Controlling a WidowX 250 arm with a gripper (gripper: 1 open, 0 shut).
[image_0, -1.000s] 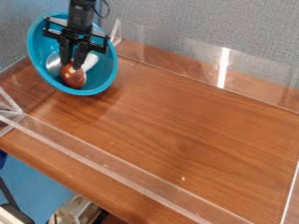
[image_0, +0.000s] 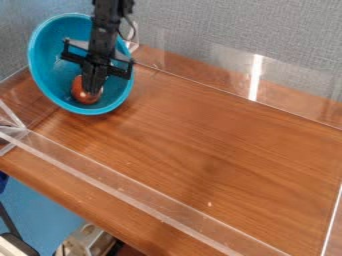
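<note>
A cyan bowl (image_0: 50, 65) rests tilted at the back left corner of the wooden table. My black gripper (image_0: 94, 81) reaches down into it, its tips just over a reddish round object (image_0: 84, 94) lying inside. The gripper looks narrow, but its tips blend into the dark arm and the object, so whether it holds anything is unclear.
Clear plastic walls edge the table, with a grey textured wall behind. The middle and right of the table are free. Below the front left edge lie a blue floor and some hardware.
My gripper has moved lower in the bowl and slightly right, now covering more of the reddish object, and the pale items seen earlier are no longer in sight.
</note>
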